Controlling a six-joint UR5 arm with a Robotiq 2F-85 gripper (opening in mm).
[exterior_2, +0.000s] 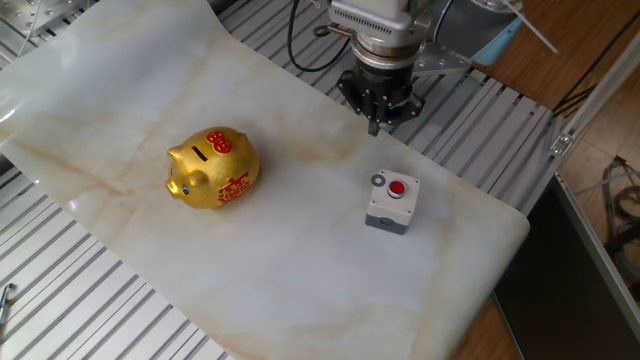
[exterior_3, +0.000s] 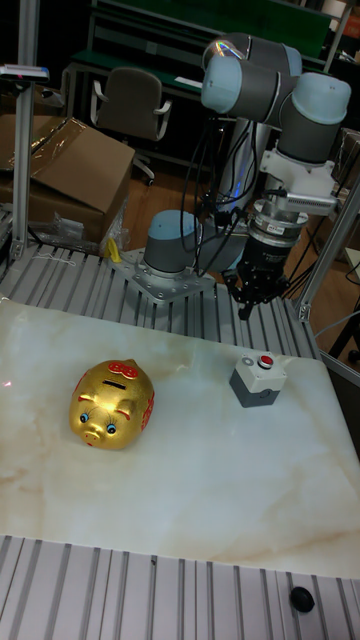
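A white and grey box with a red button (exterior_2: 397, 188) on top stands upright on the marbled sheet. My black gripper (exterior_2: 373, 128) hangs above the sheet's far edge, pointing down, behind the button box and apart from it. Its fingers come together at one narrow tip, shut, and nothing shows between them. A golden piggy bank (exterior_2: 213, 168) with red markings and a slot in its back stands well to the left of the box. In the other exterior view the gripper (exterior_3: 245, 313) is likewise clear of the button box (exterior_3: 259, 381) and of the piggy bank (exterior_3: 111, 404).
The marbled sheet (exterior_2: 290, 270) is bare between and in front of the two objects. Slatted metal table (exterior_2: 80, 290) shows around it. A small black knob (exterior_3: 302, 599) lies near the front edge. Behind the table are a cardboard box (exterior_3: 64, 165) and a chair (exterior_3: 132, 103).
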